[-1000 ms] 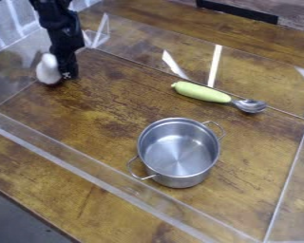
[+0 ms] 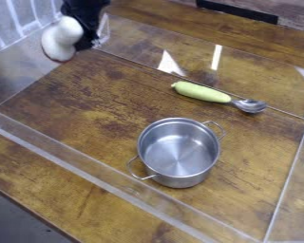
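My gripper (image 2: 68,36) hangs raised at the top left, a dark arm with a white rounded part at its end; whether that white part is a fingertip or a held thing is unclear. A steel pot (image 2: 178,161) with two wire handles stands at the lower middle. A spoon or scoop (image 2: 212,94) with a pale yellow-green handle and metal head lies behind the pot, toward the right.
Clear plastic walls (image 2: 117,202) border the wooden work area (image 2: 72,104). The left and middle of the wooden surface are otherwise bare.
My gripper has risen from low over the left of the surface, with the white part moving up with it. The pot and the spoon are unmoved.
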